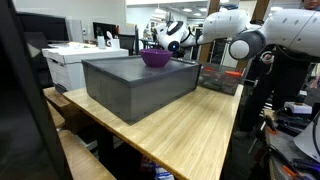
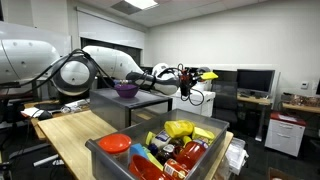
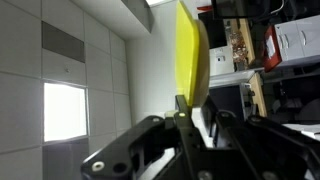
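Note:
A yellow object [image 3: 187,52], long and flat-looking from the wrist, rises from my gripper, which is shut on its near end. In exterior view 2 the gripper [image 2: 198,77] is held high, tilted sideways, and the yellow object [image 2: 209,75] juts out to its right, clear of everything below. What exactly the object is cannot be made out. Exterior view 1 has the arm [image 1: 240,28] stretched toward the back of the room, the fingers too small to read there.
Below the arm stands a grey bin [image 2: 110,165] full of colourful items, including a red lid [image 2: 114,143] and a yellow piece [image 2: 179,129]. A purple bowl [image 1: 155,58] rests on a grey box [image 1: 125,98]. The front of the wooden table [image 1: 185,140] is bare.

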